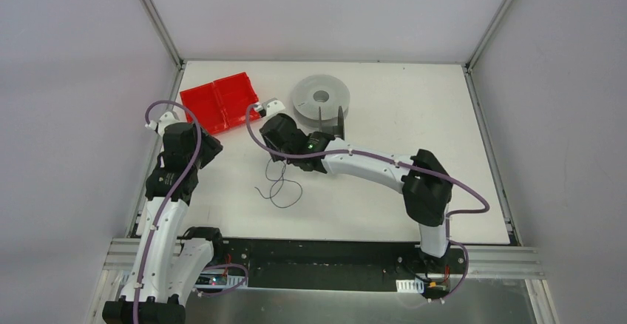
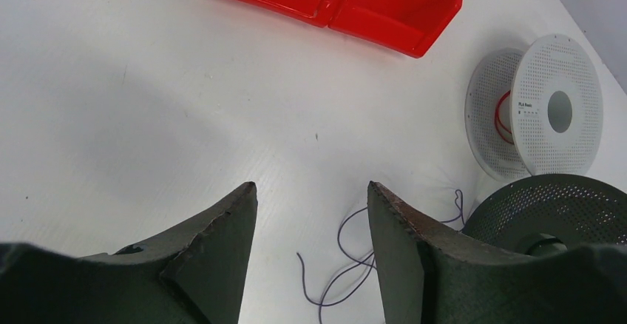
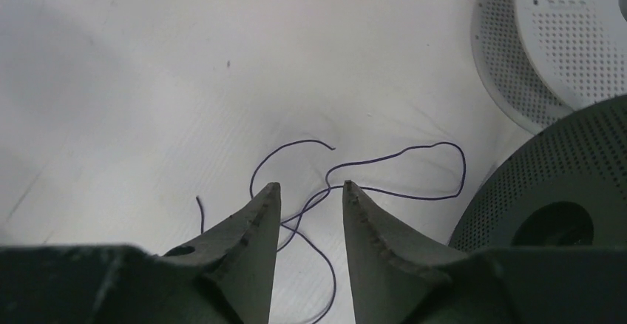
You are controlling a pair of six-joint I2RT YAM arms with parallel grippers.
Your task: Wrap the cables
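Observation:
A thin dark cable lies loosely looped on the white table, with crossing loops and free ends. Both wrist views show it, and in the right wrist view the cable crosses below and past the fingertips. My right gripper points down above it, fingers parted, nothing between the fingers. In the top view that gripper is mostly covered by its own arm. Over the left of the table, my left gripper stands open and empty; from its wrist view the cable is to its right.
A red two-compartment tray sits at the back left. A pale spool with red wire inside stands at the back middle. Close in front of it is a black perforated round thing, near the right gripper. The table's right side is clear.

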